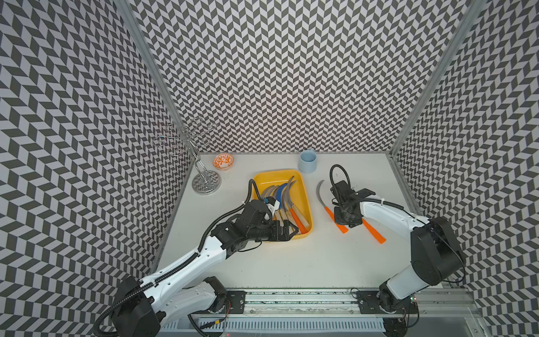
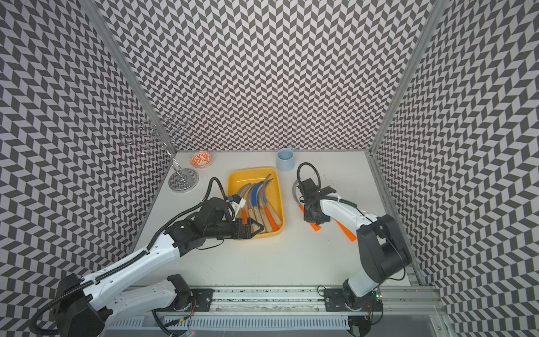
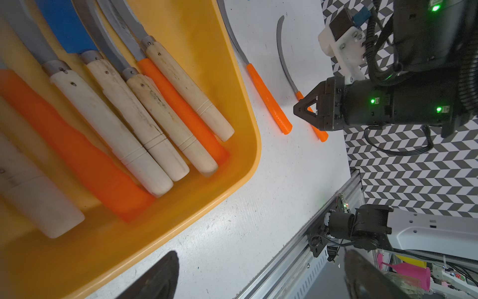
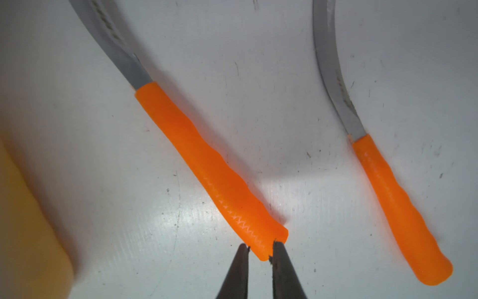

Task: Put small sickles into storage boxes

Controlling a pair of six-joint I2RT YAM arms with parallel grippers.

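Observation:
Several sickles with wooden and orange handles lie in the yellow box point(image 1: 264, 177). To its right on the table are two orange-handled sickles point(image 4: 209, 174), blades toward the back. My left gripper is over the box's front right, open, with nothing seen between its blurred fingers. My right gripper hangs above the table, its fingertips a little apart near the handle end of the left-hand loose sickle, as seen in the right wrist view; whether they touch it I cannot tell.
A light blue cup point(image 1: 307, 162) stands behind the box. A patterned orange dish point(image 1: 223, 161) and a metal stand point(image 1: 206, 182) are at the back left. The front strip of the table is clear.

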